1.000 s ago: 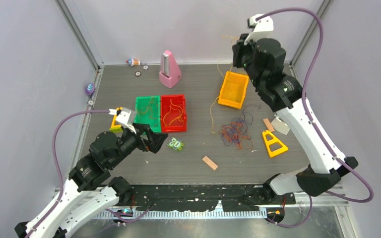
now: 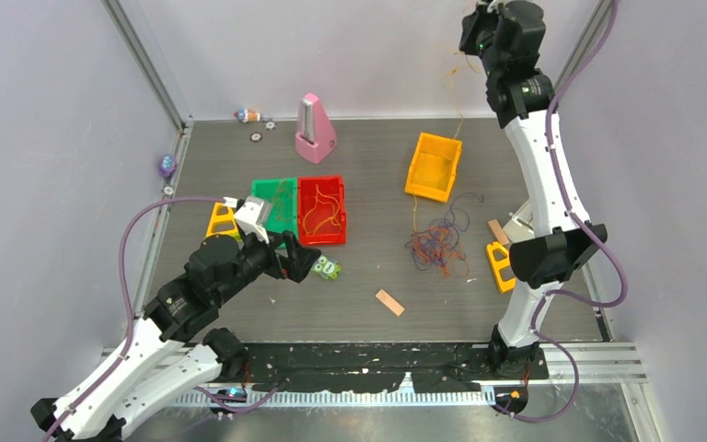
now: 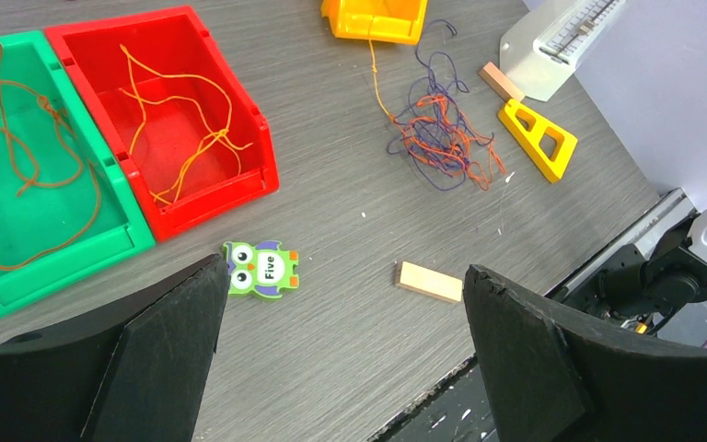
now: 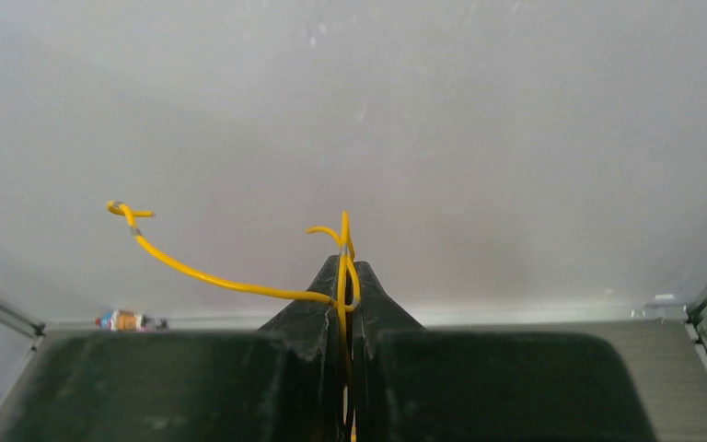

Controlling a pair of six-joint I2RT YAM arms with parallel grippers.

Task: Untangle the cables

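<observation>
High at the far wall, my right gripper is shut on a yellow cable (image 4: 230, 284), whose loose ends stick out past the fingertips. From there the cable hangs down behind the yellow bin, and a yellow strand (image 3: 375, 78) runs from the bin's near side into the tangle. That tangle of purple cable (image 3: 421, 87) and orange cable (image 3: 446, 138) lies on the table right of centre. My left gripper stands open and empty, above the table near the green owl. One yellow cable (image 3: 204, 147) rests in the red bin, and an orange cable (image 3: 32, 180) in the green bin.
The red bin (image 2: 322, 238), green bin (image 2: 260, 191) and yellow bin (image 2: 435, 168) stand on the table. A green owl (image 3: 262, 269), a wooden block (image 2: 389, 302) and a yellow frame piece (image 2: 500, 270) lie around. The front centre is mostly clear.
My right gripper has moved up and away toward the far wall, drawing the yellow strand near the tangle straighter. The left arm has shifted slightly to the right.
</observation>
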